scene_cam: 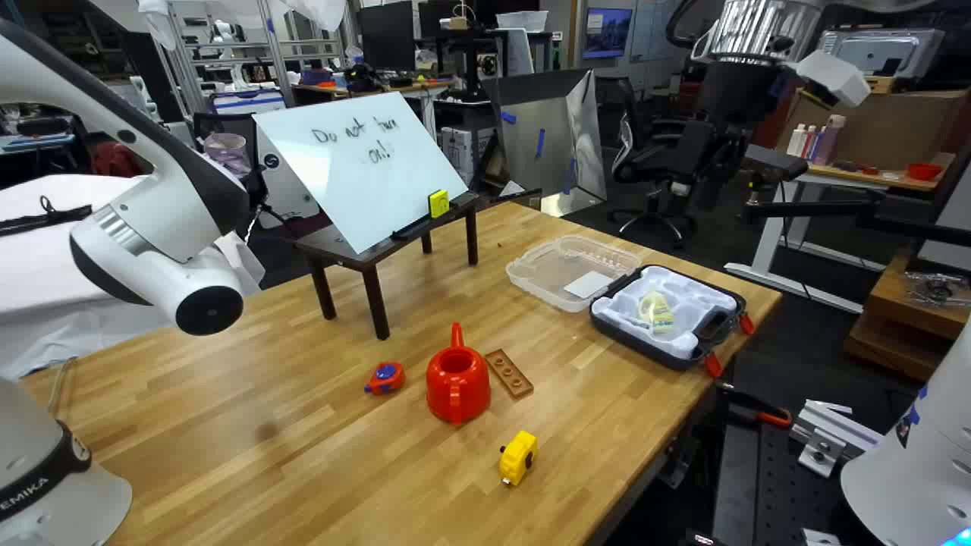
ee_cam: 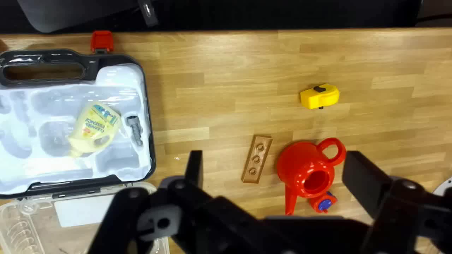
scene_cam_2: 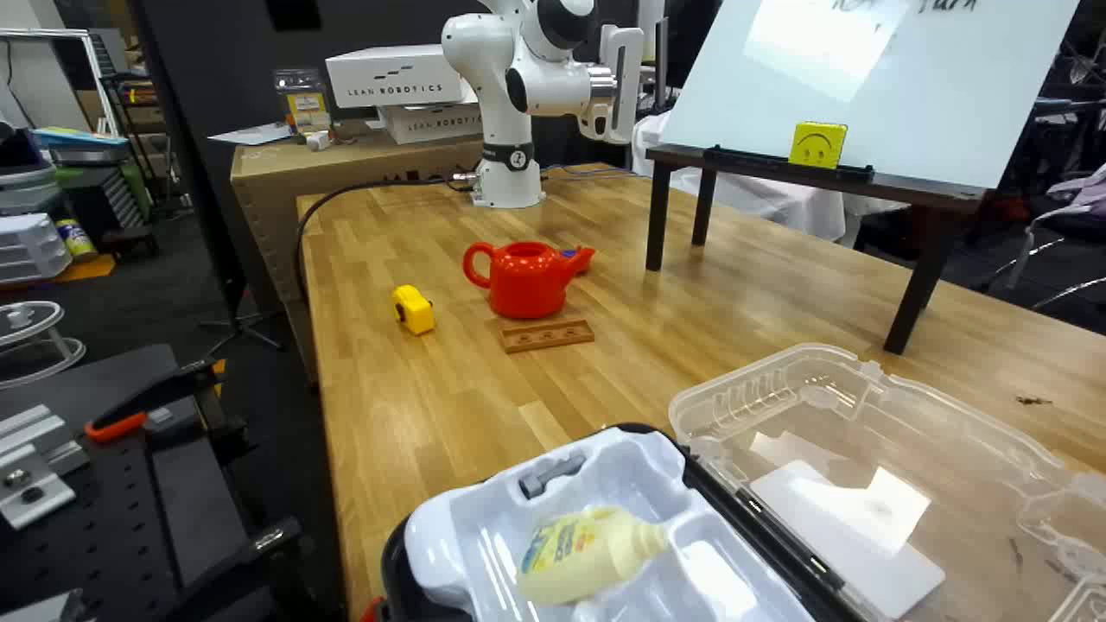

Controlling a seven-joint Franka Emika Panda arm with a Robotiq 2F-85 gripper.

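Observation:
My gripper is open above the table, with nothing held between its black fingers. In exterior view 1 its dark body hangs high at the upper right, blurred against the background. Well below the fingers, a red teapot (ee_cam: 303,167) stands upright on the wood. A little apart from it sits a small red and blue tape measure (ee_cam: 325,204). A brown block with round studs (ee_cam: 256,159) lies beside the teapot, and a yellow tape measure (ee_cam: 320,96) rests nearer the table edge. An open black case (scene_cam: 637,352) holds a pale cleanser bottle (ee_cam: 94,127) and a grey bolt (ee_cam: 134,129).
The case's clear lid (scene_cam: 566,264) lies folded open on the table. A whiteboard (scene_cam: 359,164) leans on a dark low stand (scene_cam: 369,259) carrying a yellow sponge (scene_cam_2: 818,144). Another white arm (scene_cam_2: 508,114) stands at one table end. Bare wood surrounds the small objects.

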